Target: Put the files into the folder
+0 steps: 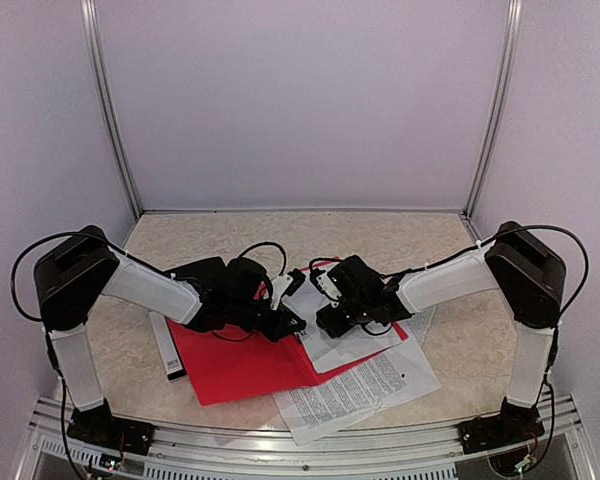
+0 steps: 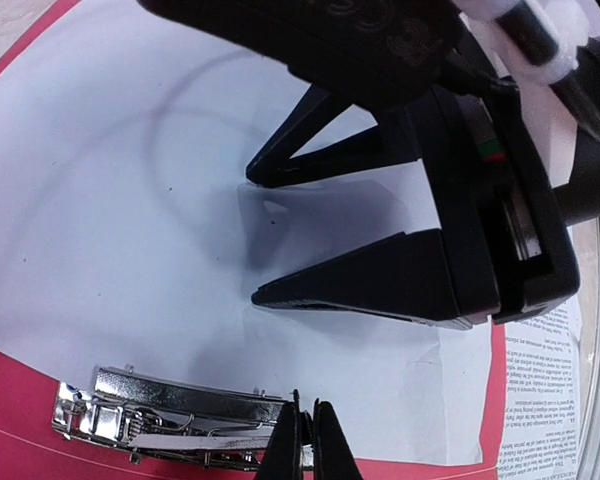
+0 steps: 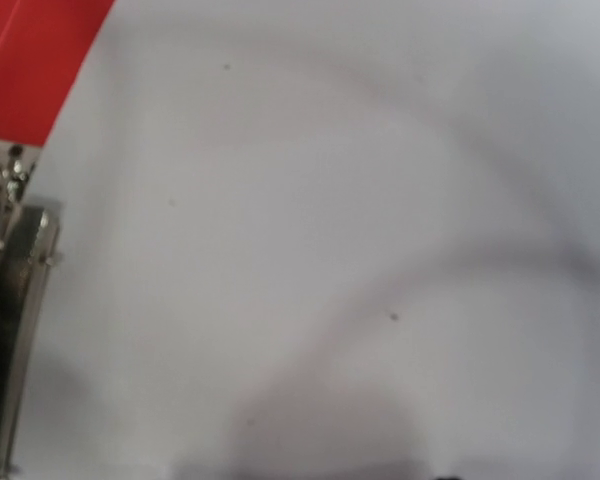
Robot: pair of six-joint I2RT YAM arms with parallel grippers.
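The red folder (image 1: 235,375) lies open, white paper (image 1: 345,350) on its right half. My left gripper is shut at the metal clip (image 2: 160,395) along the folder's spine, with nothing clearly visible between its fingers. My right gripper (image 1: 330,320) is over the white paper; in the left wrist view its dark fingers (image 2: 350,290) rest on or just above the sheet, apart at the tips, and whether they hold anything cannot be told. The right wrist view shows mostly plain paper, shadows and the clip's end (image 3: 20,330).
Printed sheets (image 1: 340,405) lie under and in front of the folder, near the front rail. A dark object with a white strip (image 1: 165,345) lies at the left, partly under the folder. The back of the table (image 1: 200,230) is clear.
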